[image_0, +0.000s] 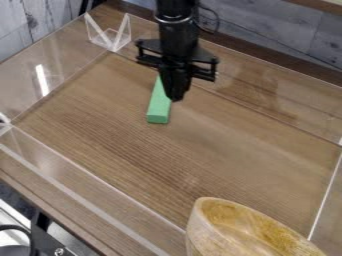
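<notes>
A dark robot arm with my gripper (177, 74) reaches down from the top centre, over the back of the wooden table. Just below and left of it a green block (159, 108) lies on the table, its upper end near or partly behind the gripper. Whether the fingers are open or shut is hard to make out.
A yellowish wooden bowl (247, 230) sits at the bottom right. Clear plastic pieces stand at the left edge and top left of the table (94, 150). The middle and right of the wood are otherwise bare.
</notes>
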